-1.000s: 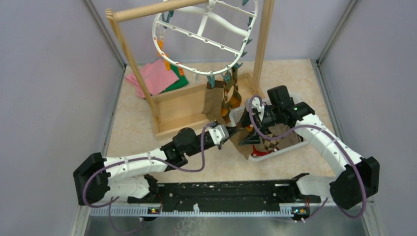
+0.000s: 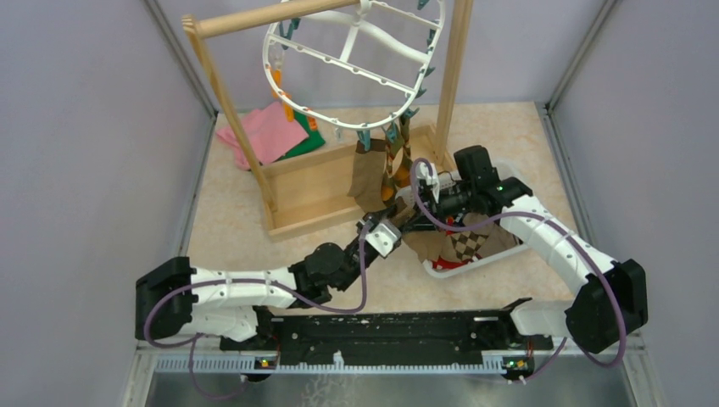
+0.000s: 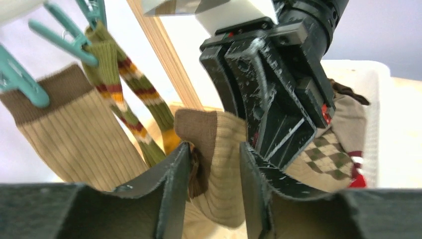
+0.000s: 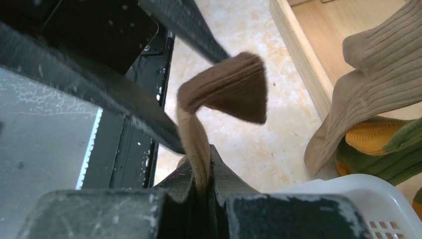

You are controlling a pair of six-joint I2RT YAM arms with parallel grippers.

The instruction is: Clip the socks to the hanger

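Observation:
A brown sock (image 3: 221,169) (image 4: 224,87) is pinched in my right gripper, which is shut on it; its top edge flops over above the fingers. My left gripper stands part open around that sock's upper part, its fingers on either side in the left wrist view. In the top view both grippers meet below the white hanger (image 2: 356,124). Teal clips (image 3: 59,42) hold a brown sock (image 3: 79,129) and green striped socks (image 3: 112,87) hanging behind.
A white basket (image 2: 466,267) of socks is at the right. A wooden tray (image 2: 301,191) and frame surround the hanging socks. Pink and green cloths (image 2: 267,136) lie at the back left.

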